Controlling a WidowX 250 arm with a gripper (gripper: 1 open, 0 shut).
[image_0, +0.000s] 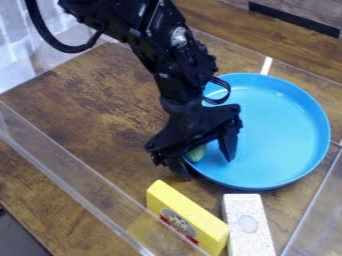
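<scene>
The black gripper is low at the left rim of a round blue plate, its fingers over the plate's edge. A small greenish object shows between or just behind the fingers, largely hidden by them; whether they grip it I cannot tell.
A yellow box lies on the wooden table in front of the plate, with a white block to its right. The table is clear on the left. Transparent edges run along the lower left and right.
</scene>
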